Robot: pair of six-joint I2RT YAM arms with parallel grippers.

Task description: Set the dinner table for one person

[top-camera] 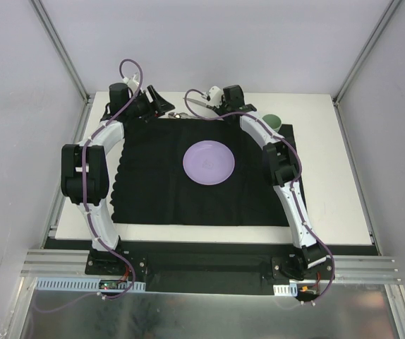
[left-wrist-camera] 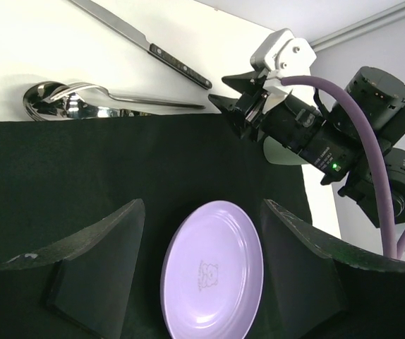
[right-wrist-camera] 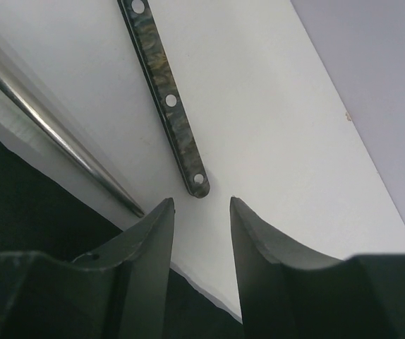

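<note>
On the black mat sits a purple plate. Along the white strip at the back lie a knife with a dark riveted handle, and a spoon overlapping another utensil, likely a fork. A green cup stands at the back right. My left gripper is open over the back left, nothing between its fingers. My right gripper hangs just by the end of the knife handle, its fingers part open, with the thin metal utensil handle to the left.
The front and left of the mat are clear. White table shows at the right side. Grey walls bound the table at back and sides, and the right arm spans the mat's right part.
</note>
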